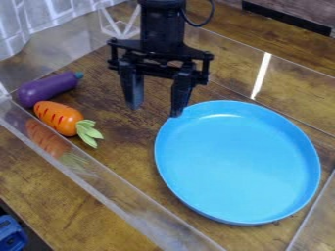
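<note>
My black gripper (157, 90) hangs over the wooden table at the upper middle, open, its fingers apart with nothing seen between them. Below and left of it lie an orange toy carrot (59, 119) with green leaves and, behind that, a purple toy eggplant (43, 90). A round blue plate (236, 162) fills the lower right, just below and right of the gripper; it is empty.
Clear plastic walls (112, 196) border the work area. A blue object (8, 235) sits outside at the bottom left corner. Bare wood shows between the vegetables and the plate, and behind the gripper.
</note>
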